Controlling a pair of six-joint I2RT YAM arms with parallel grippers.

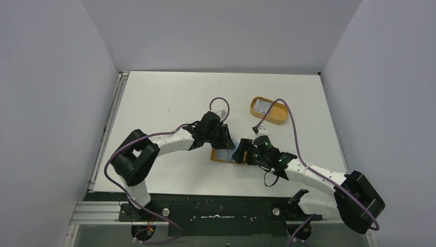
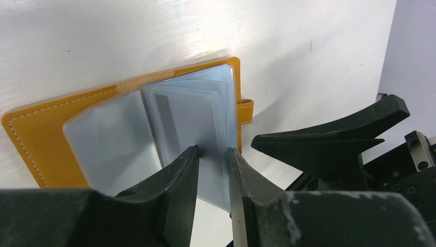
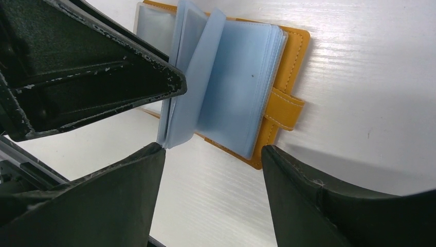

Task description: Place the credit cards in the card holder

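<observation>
The tan card holder (image 2: 36,149) lies open mid-table with translucent sleeves (image 2: 108,139), some lifted on edge (image 3: 193,87). My left gripper is at those lifted sleeves, fingertips a little apart at their edge; whether anything is between them is hard to tell. My right gripper stands open over the holder's near side, its fingers either side of the lower part of the sleeves. A tan tray (image 1: 277,116) with white cards (image 1: 261,106) sits at the back right.
The table's left and back areas (image 1: 164,98) are otherwise clear. The two grippers are very close together over the holder. Walls bound both sides.
</observation>
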